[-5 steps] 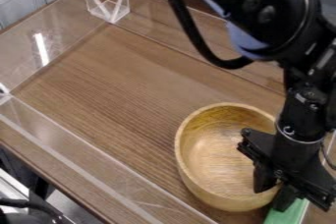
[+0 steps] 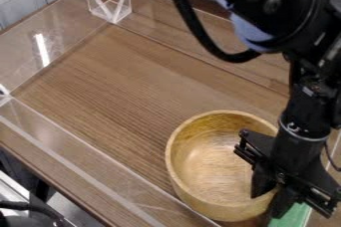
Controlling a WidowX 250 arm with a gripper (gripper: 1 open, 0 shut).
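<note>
My gripper (image 2: 273, 186) is at the lower right, low over the right side of a yellow wooden bowl (image 2: 200, 176). It is shut with the bowl's right rim between its fingers, as far as shows; the fingertips are partly hidden. A green object (image 2: 296, 214) lies beneath the gripper at the bottom right, partly covered by it.
The wooden table (image 2: 127, 92) is mostly clear to the left and behind the bowl. Clear plastic pieces (image 2: 110, 4) stand at the back left. Clear strips run along the table's left and front edges.
The bowl has moved slightly to the left, with my gripper on its rim, showing a little more of the green object and table at the right.
</note>
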